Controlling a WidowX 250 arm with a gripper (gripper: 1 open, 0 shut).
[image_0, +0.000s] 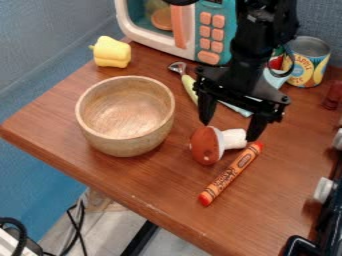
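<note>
The black gripper (231, 116) hangs over the middle-right of the table with its fingers apart, above and just behind a toy mushroom (206, 145) with a red cap and white stem, lying on its side. Nothing shows between the fingers. An orange crayon (230, 175) lies diagonally in front of the mushroom. A pale wooden bowl (124, 110) stands to the left.
At the back are a toy microwave (174, 25), a yellow pepper-like toy (111, 51), a can (306, 62) and a small red item (334, 95). Utensils lie behind the arm. The front-left table top is clear.
</note>
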